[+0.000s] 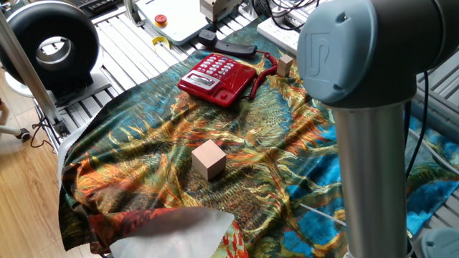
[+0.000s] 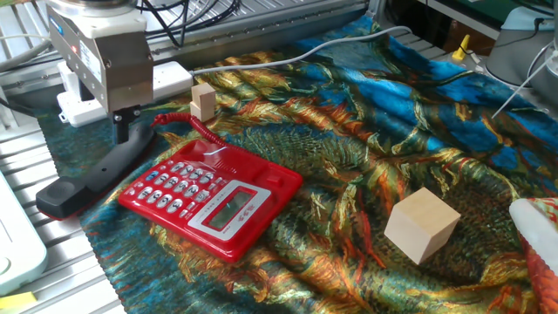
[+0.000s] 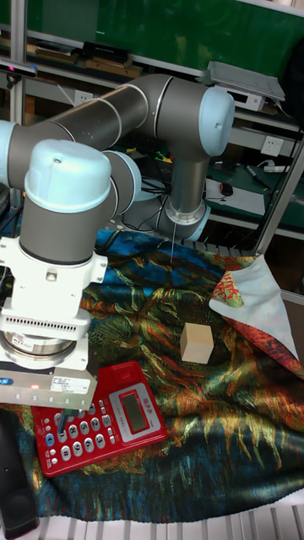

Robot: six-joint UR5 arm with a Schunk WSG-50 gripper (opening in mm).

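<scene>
A red push-button telephone (image 2: 214,196) lies on the patterned cloth. Its black handset (image 2: 96,179) is off the cradle, beside the phone, with the coiled red cord (image 2: 205,131) still joining them. My gripper (image 2: 122,135) points down at the handset's middle in exterior view 2, its dark fingers at or just over the handle. Whether the fingers are closed around it cannot be made out. In exterior view 1 only the lower part of the gripper's body shows at the top edge, above the handset (image 1: 233,47). Exterior view 3 shows the fingertips below the gripper's body, against the phone's keypad.
A larger wooden cube (image 1: 209,159) rests on open cloth. Small wooden blocks (image 2: 202,102) stand behind the phone near a white power strip (image 2: 170,81). One corner of the cloth (image 3: 257,293) is folded over, showing its white underside. Cloth around the larger cube is clear.
</scene>
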